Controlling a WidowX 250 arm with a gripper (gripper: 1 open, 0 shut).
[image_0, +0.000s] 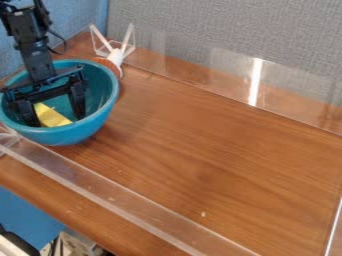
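My black gripper (46, 96) reaches down into a teal bowl (88, 124) at the table's left end, its fingers spread over a yellow object (51, 116) lying in the bowl. Part of the yellow object is hidden behind the gripper. Whether anything is between the fingertips is hard to make out.
A white and orange object (112, 54) with thin prongs stands behind the bowl. The wooden table (211, 160) is bare across the middle and right. Clear panels edge the back and front, with grey and blue padded walls beyond.
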